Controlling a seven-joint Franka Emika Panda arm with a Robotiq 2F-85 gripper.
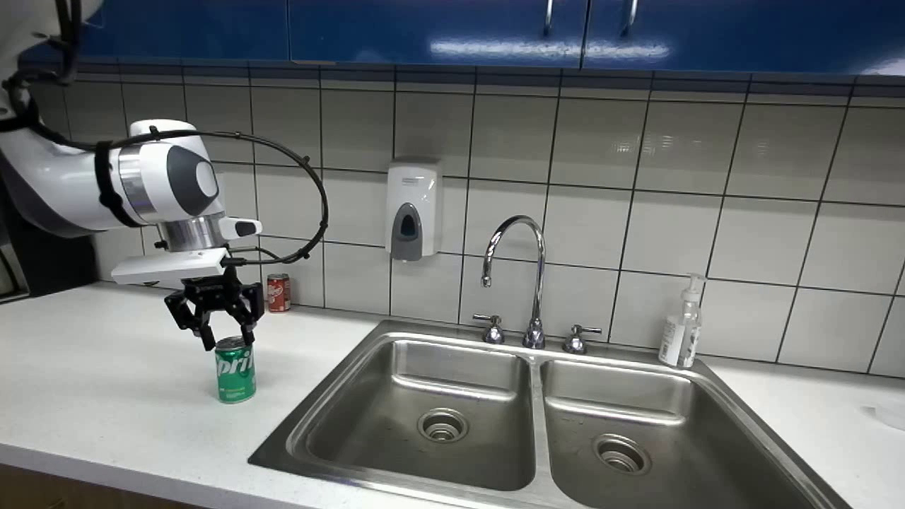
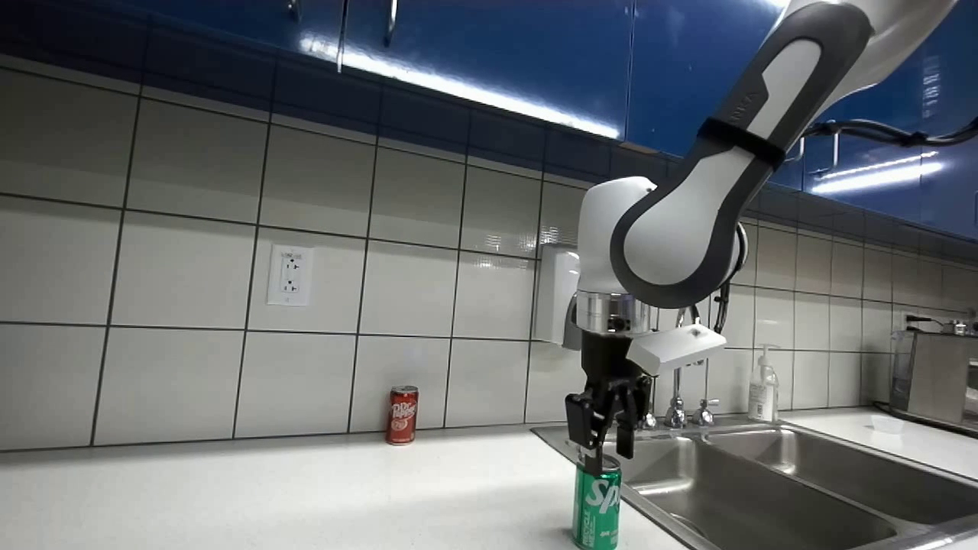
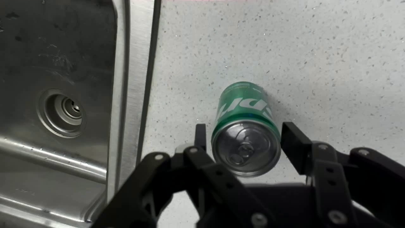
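Observation:
A green Sprite can stands upright on the white counter, just left of the sink. My gripper reaches down from above and is shut on the can's top end, with only the fingertips level with its rim. In the wrist view, the silver lid of the can lies between the two black fingers; the right one meets its edge, while a thin gap shows at the left one. Most of the can's body sits below the fingers. In exterior view 2, one fingertip overlaps the top of the can.
A red Dr Pepper can stands near the tiled wall. The steel double sink, with its tall faucet, lies right of the green can. Bare counter extends to the left. A soap bottle stands behind the sink.

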